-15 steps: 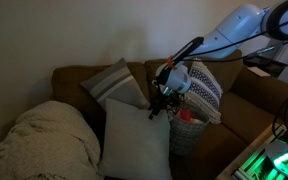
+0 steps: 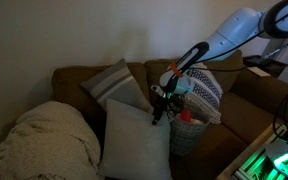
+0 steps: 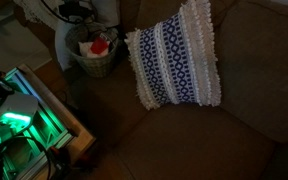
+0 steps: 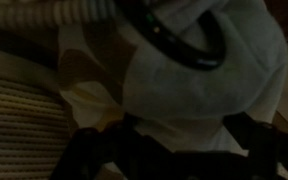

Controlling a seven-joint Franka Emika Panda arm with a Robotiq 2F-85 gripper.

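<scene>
My gripper [image 2: 161, 114] hangs beside the left rim of the woven basket [image 2: 187, 136], close to the top right corner of a large pale cushion [image 2: 134, 142]. In the wrist view the dark fingers [image 4: 249, 132] stand apart, so the gripper is open. Pale cloth [image 4: 199, 80] fills the view beyond them; whether the fingers touch it, I cannot tell. Something red [image 3: 99, 46] lies among white things in the basket.
A striped cushion [image 2: 117, 86] leans on the brown sofa [image 2: 249, 105] at the back. The blue-and-white patterned cushion [image 3: 174, 60] rests on the seat, right of the basket in exterior view 2. A bulky pale blanket or beanbag [image 2: 44, 145] occupies the left side.
Compared with about a second ago, my gripper is somewhat lower. The basket and cushions look unmoved.
</scene>
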